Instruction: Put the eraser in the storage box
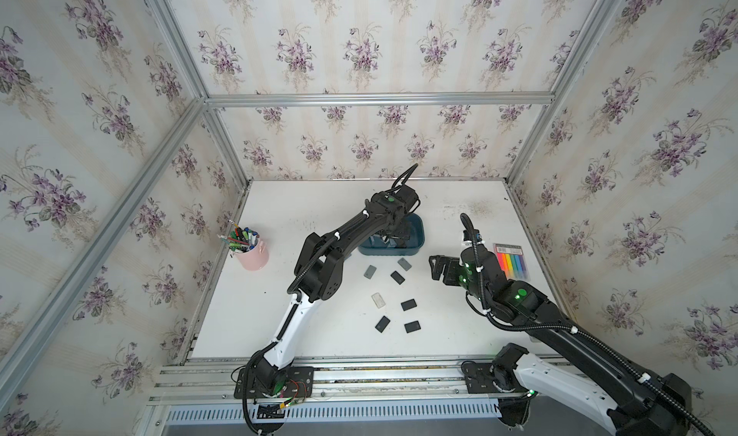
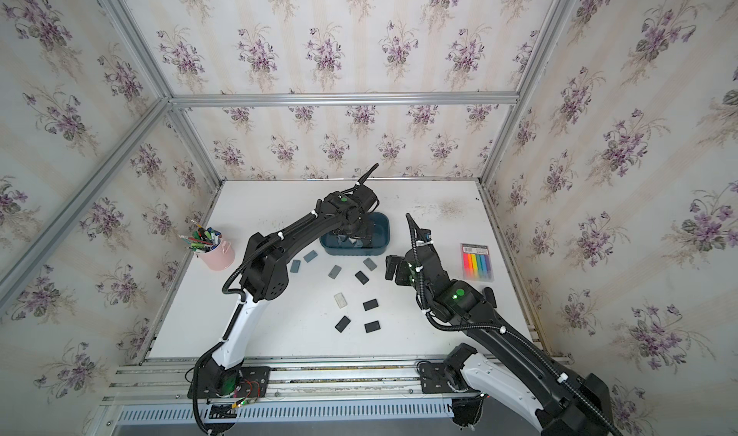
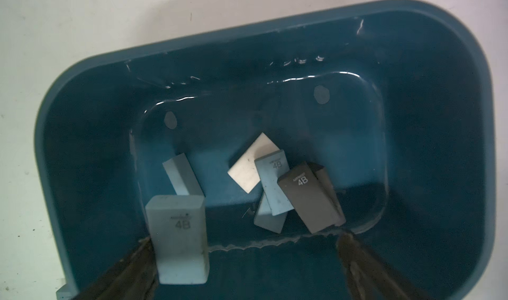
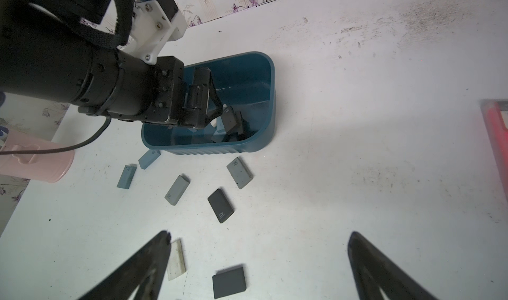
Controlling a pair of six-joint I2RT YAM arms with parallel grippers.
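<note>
The teal storage box (image 3: 439,141) holds several erasers, white, blue-grey and dark. A blue-grey eraser (image 3: 177,239) is inside the box's outline beside one fingertip of my open left gripper, above the others; whether it touches the finger is unclear. The left gripper is over the box. My right gripper stands open over the table, right of the box. Several loose erasers, including a black one (image 4: 220,204) and a white one (image 4: 176,260), lie in front of the box.
A pink pen cup (image 1: 253,255) stands at the left. A set of coloured markers (image 1: 509,260) lies at the right, behind the right arm. The back right of the white table (image 1: 469,213) is clear.
</note>
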